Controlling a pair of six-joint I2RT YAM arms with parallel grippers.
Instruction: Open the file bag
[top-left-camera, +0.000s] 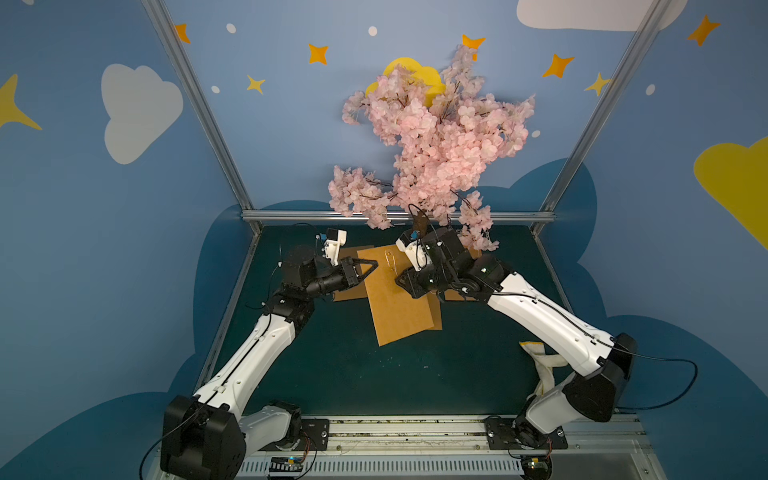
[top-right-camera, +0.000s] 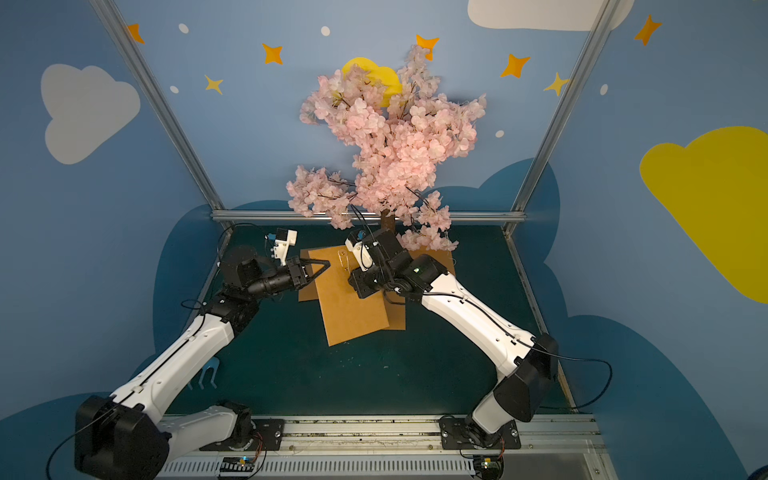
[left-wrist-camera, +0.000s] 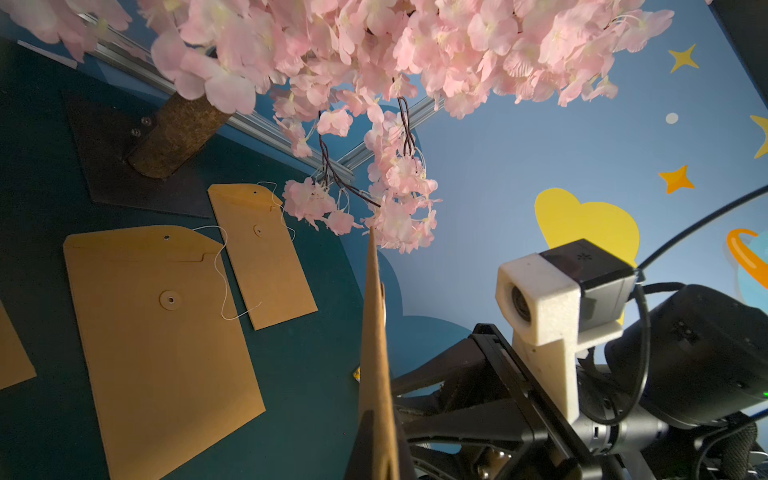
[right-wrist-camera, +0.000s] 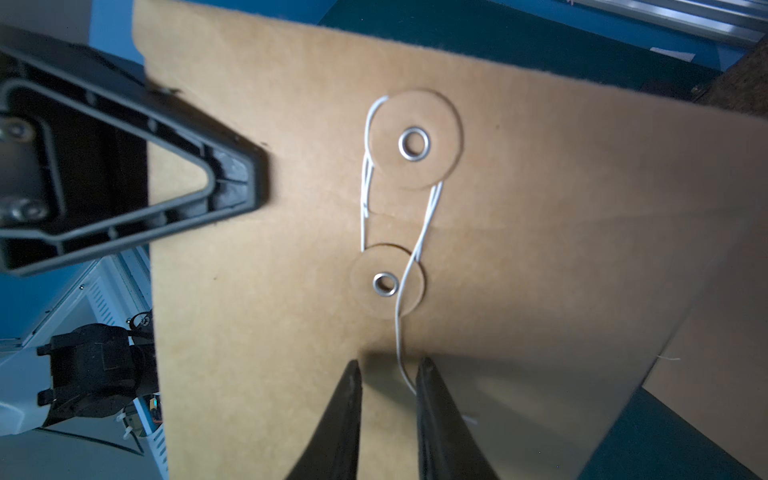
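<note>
A brown kraft file bag (top-left-camera: 396, 308) is held up off the table, tilted. My left gripper is shut on its left edge; the left wrist view shows the bag (left-wrist-camera: 374, 344) edge-on at its fingers. In the right wrist view, white string (right-wrist-camera: 432, 204) loops around the upper button (right-wrist-camera: 436, 156) and the lower button (right-wrist-camera: 364, 276). Its loose tail (right-wrist-camera: 401, 344) hangs down and passes behind the right-hand fingertip of my right gripper. That gripper stands open with a narrow gap, facing the bag's front below the buttons.
Other kraft bags lie flat on the dark green table, including a large one (left-wrist-camera: 160, 376) and a smaller one (left-wrist-camera: 260, 256). Behind them stands a pink blossom tree (top-left-camera: 448, 144) on a trunk. The table's front half (top-left-camera: 360, 384) is clear in the middle, but things lie near its left and right sides.
</note>
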